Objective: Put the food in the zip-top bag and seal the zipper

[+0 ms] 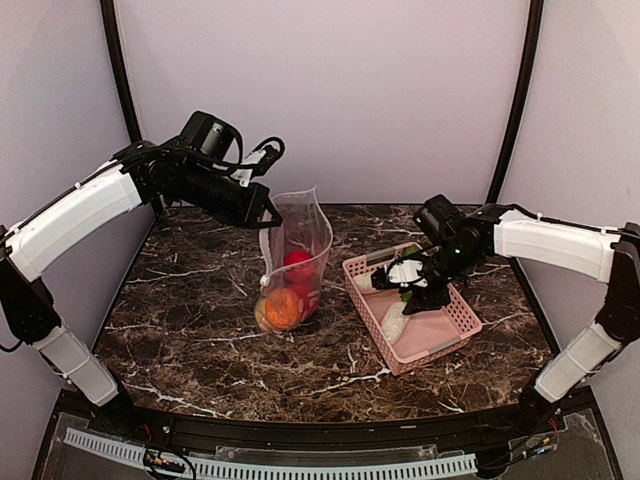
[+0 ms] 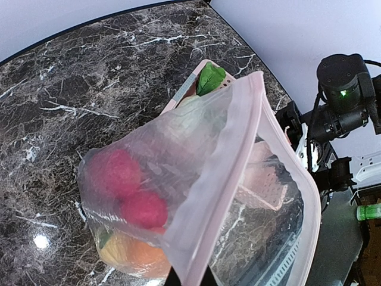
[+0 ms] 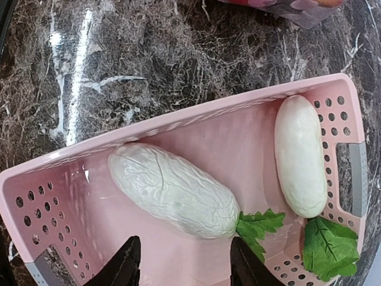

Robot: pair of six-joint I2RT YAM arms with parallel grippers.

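Note:
A clear zip top bag [image 1: 321, 225] hangs upright with its mouth gaping. My left gripper is shut on the bag's rim at one side. Inside the bag lie red round foods [image 2: 122, 173] and an orange one [image 2: 143, 256] at the bottom. To the right, the pink basket [image 3: 196, 122] holds two white radishes with leaves [image 3: 178, 190]. My right gripper is part open over the basket, close to one of the leafy radishes, with nothing between its fingers.
Bare dark marble table [image 1: 200, 290] lies left of the bag and in front of it. The basket's raised walls surround the remaining food. A narrow strip of table separates bag and basket.

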